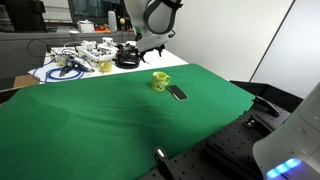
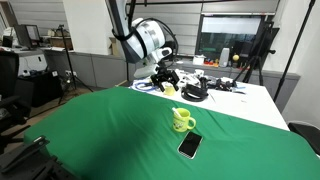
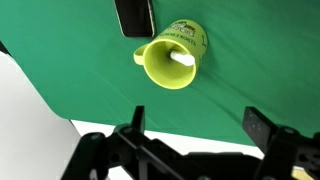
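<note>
A yellow mug (image 1: 159, 82) rests on the green table cover (image 1: 90, 120). Looking into the mug (image 3: 198, 38) from my wrist, I see a small white object (image 3: 182, 58) inside it. Its handle (image 3: 139, 56) points left there, below a dark phone (image 3: 135, 17). The phone (image 2: 190, 145) lies flat beside the mug (image 2: 182, 124), not touching it. My gripper (image 1: 150, 52) is held above the table, beyond the mug in exterior view 1. From the wrist, both fingers of the gripper are wide apart with nothing between them.
At the back, a white surface carries blue cables (image 1: 66, 72), black gear (image 1: 128, 56) and another yellow item (image 1: 105, 66). The green surface left of the mug is clear. The cover's edge crosses the lower part of the wrist view.
</note>
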